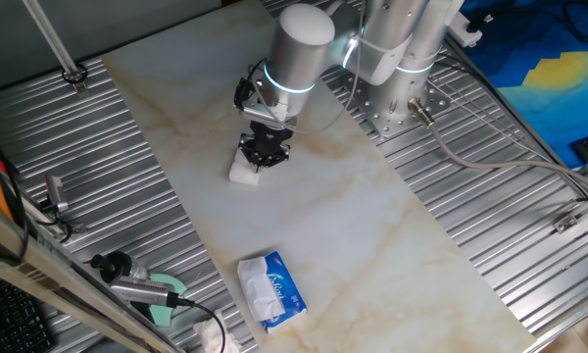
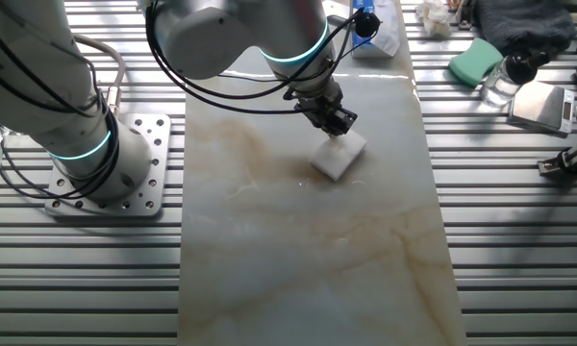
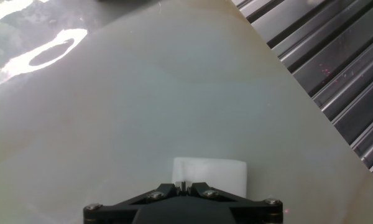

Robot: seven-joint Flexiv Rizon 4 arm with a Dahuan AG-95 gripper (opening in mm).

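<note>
A white block point(image 2: 338, 160) lies on the marbled board, and its near part is hidden behind my gripper in the wrist view. My gripper is shut, its two fingertips close together in front of the block, with nothing clearly visible between them. From exterior view 1, the gripper point(image 1: 262, 162) covers the upper right part of the white block point(image 1: 242, 176). Whether the fingertips touch the block or only hover over it I cannot tell.
A blue and white tissue pack point(image 1: 272, 291) rests at the board's edge, away from the block. Beyond that edge are a green item point(image 2: 475, 61), a clear bottle point(image 2: 505, 82) and a small scale point(image 2: 542, 107). Most of the board point(image 2: 308, 259) is bare.
</note>
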